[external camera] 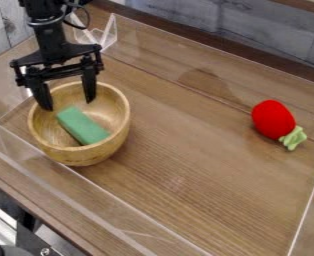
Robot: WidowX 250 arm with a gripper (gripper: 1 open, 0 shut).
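Observation:
My gripper (60,90) is at the upper left, its black fingers spread open over the back part of a round wooden bowl (110,150). A green block (81,126) lies tilted inside the bowl, in front of the fingers; nothing shows held between them.
A red object with a green leafy end, like a strawberry (273,120), lies on the wooden table (200,200) at the right. The middle and front of the table are clear. A clear, indistinct shape sits at the top left behind the arm.

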